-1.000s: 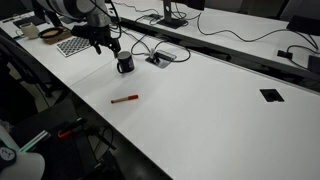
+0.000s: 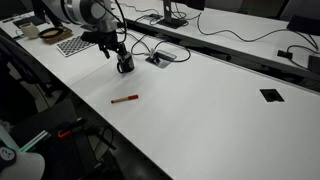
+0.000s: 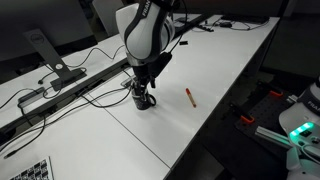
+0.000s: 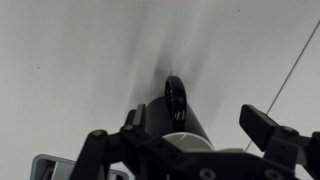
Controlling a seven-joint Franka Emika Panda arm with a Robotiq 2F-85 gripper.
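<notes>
A black mug [image 2: 125, 66] stands at the left end of the white table. In the wrist view its dark handle [image 4: 176, 98] points upward in the picture, and the pale rim [image 4: 188, 142] is partly covered by my gripper. The fingers are open, with one finger on either side of the mug. From the second exterior view, my arm [image 3: 142, 40] reaches down to the mug [image 3: 144, 102] from above. Whether the fingers touch the mug is not clear.
An orange-red marker [image 2: 124, 99] lies on the table nearer its front edge. A silvery flat object [image 2: 160, 62] and black cables are behind the mug. A small black square [image 2: 271, 95] lies at the far right. The table's middle is clear.
My gripper has moved rightward and down to the mug, now overlapping its top in the first exterior view. The mug and marker appear unmoved.
</notes>
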